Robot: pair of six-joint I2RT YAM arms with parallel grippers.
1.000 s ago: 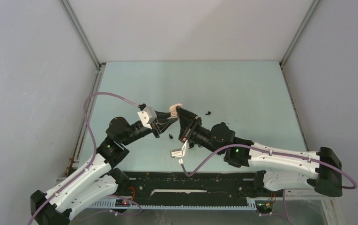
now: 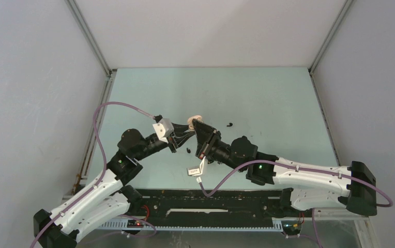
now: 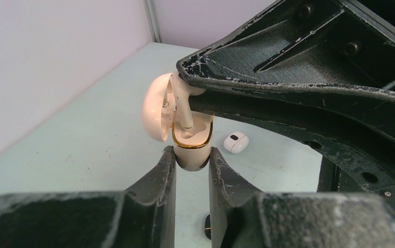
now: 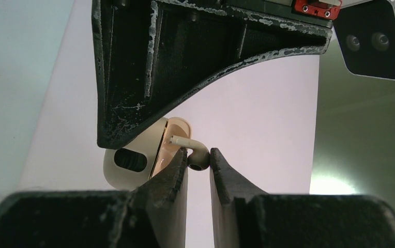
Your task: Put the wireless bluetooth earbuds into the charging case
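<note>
Raised above the table, a cream charging case (image 3: 192, 153) with gold trim and lid (image 3: 155, 107) open is held in my left gripper, shut on its base; in the top view it (image 2: 194, 119) is also visible. My right gripper is shut on a cream earbud (image 4: 199, 150), whose stem reaches into or over the open case. In the left wrist view the right gripper's dark body hides much of that earbud, so whether it is seated cannot be told.
A white case (image 3: 236, 142) lies on the pale table (image 2: 268, 98) behind. Small dark pieces (image 2: 229, 124) are scattered near the middle. The back and sides of the table are otherwise clear.
The right gripper has shifted very slightly in the top view; otherwise both arms look nearly the same.
</note>
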